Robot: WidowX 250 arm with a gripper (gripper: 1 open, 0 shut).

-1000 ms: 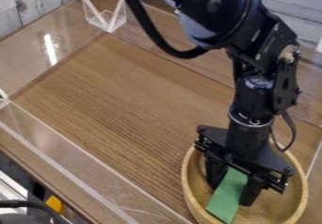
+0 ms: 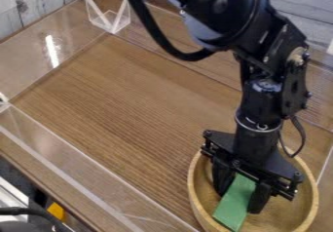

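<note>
My black gripper (image 2: 250, 175) is lowered into a round wooden bowl (image 2: 299, 214) at the lower right. It is shut on a green object (image 2: 235, 205), which lies flat inside the bowl with its upper end partly hidden by the fingers.
The wooden table (image 2: 117, 99) is clear to the left of the bowl. Transparent edging runs along its left and lower-left sides, and a clear V-shaped piece (image 2: 107, 14) stands at the back left. A pale wall is behind.
</note>
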